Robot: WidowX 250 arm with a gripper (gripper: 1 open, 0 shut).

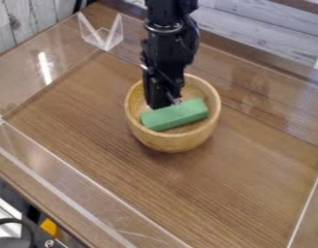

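Observation:
A round wooden bowl (188,139) sits near the middle of the table, with a green block (174,115) lying inside it, tilted diagonally. My black gripper (163,95) hangs over the back left of the bowl, above the block. Whether its fingers hold anything is hard to tell; the block appears to rest in the bowl below them.
The wooden table (239,199) is clear around the bowl to the front, right and left. A clear V-shaped stand is at the back left. Pale plank walls border the back.

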